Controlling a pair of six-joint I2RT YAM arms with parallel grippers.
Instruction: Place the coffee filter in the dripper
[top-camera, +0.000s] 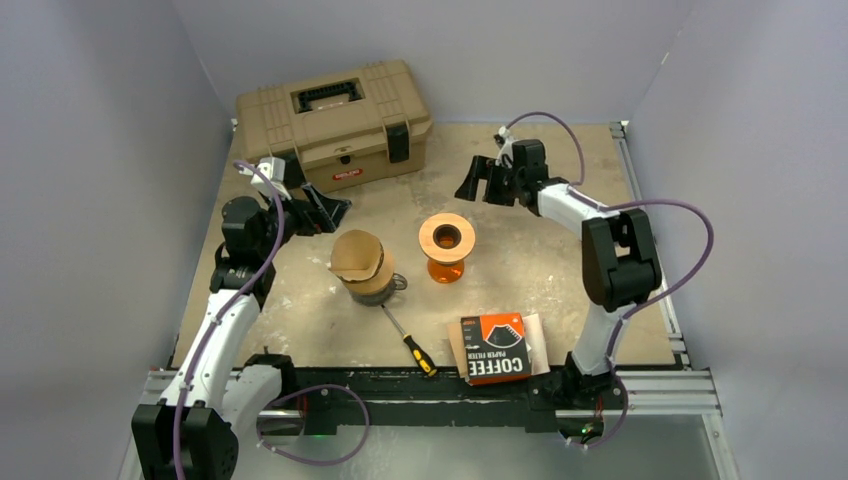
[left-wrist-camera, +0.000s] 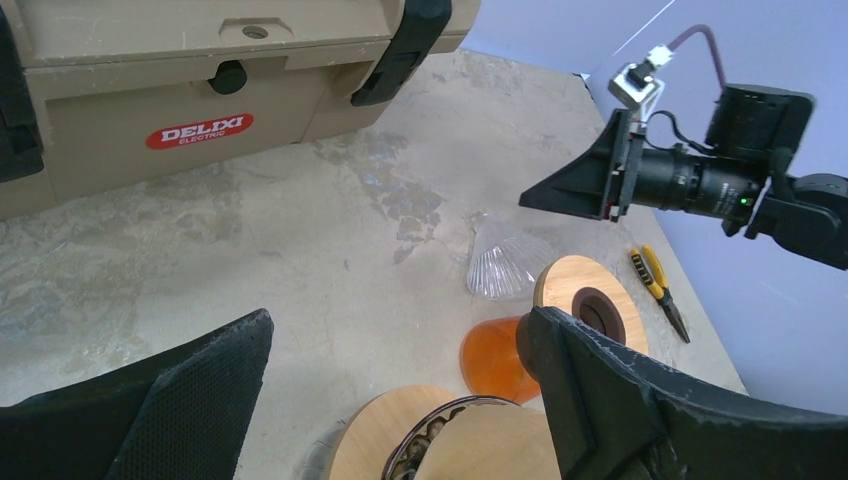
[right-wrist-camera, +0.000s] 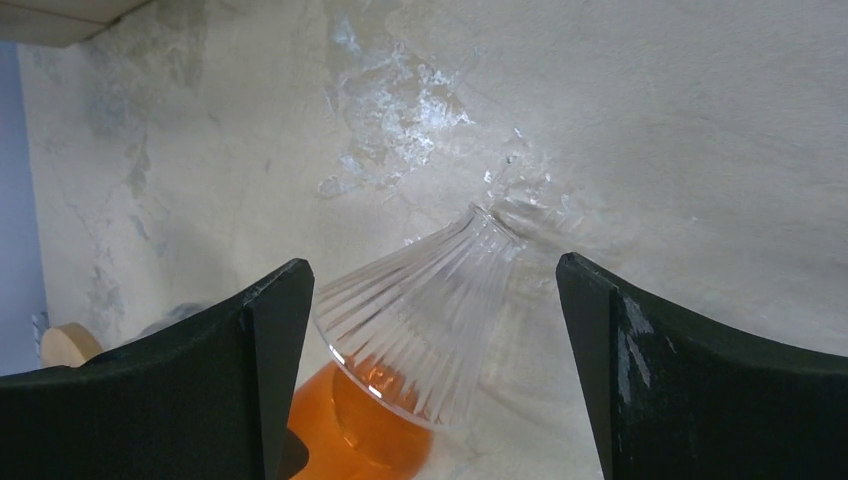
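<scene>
The tan paper filter (top-camera: 357, 254) sits in the wood-collared dripper (top-camera: 372, 278) on a dark-handled jug, left of the table's middle. Close up in the left wrist view, the filter (left-wrist-camera: 490, 445) stands inside the dripper's dark rim, partly hidden by a finger. My left gripper (top-camera: 334, 212) hangs open above and behind it, holding nothing. Beyond the orange stand is my right gripper (top-camera: 480, 182), also open and empty. A clear ribbed cone (right-wrist-camera: 430, 320) shows between its fingers in the right wrist view, apart from them.
An orange stand with a wooden top (top-camera: 447, 270) is right of the dripper. A screwdriver (top-camera: 408, 341) and a coffee filter box (top-camera: 495, 348) lie near the front edge. The tan toolbox (top-camera: 340, 120) fills the back left. Pliers (left-wrist-camera: 660, 288) lie at the right.
</scene>
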